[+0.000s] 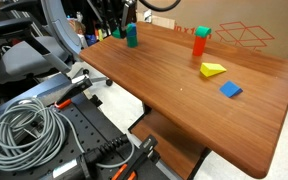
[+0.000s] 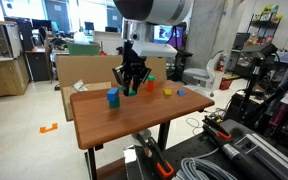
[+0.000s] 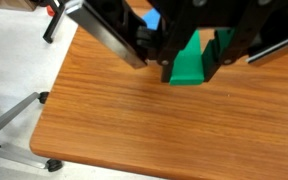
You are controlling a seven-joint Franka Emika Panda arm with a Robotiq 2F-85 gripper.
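Observation:
A green block (image 3: 187, 66) is clamped between the fingers of my gripper, seen from above in the wrist view. In exterior view 2 the gripper (image 2: 130, 90) is over the table, just right of a blue block (image 2: 113, 97). That blue block (image 1: 131, 35) stands near the table's far left in exterior view 1, and part of it (image 3: 152, 19) shows beside the held block in the wrist view. The held block's underside and any gap to the table cannot be made out.
On the wooden table (image 1: 169, 75) stands a red block (image 1: 200, 32) with green on top of it. A yellow block (image 1: 212, 69) and a blue block (image 1: 230, 89) lie nearer the right. The front middle of the tabletop is bare.

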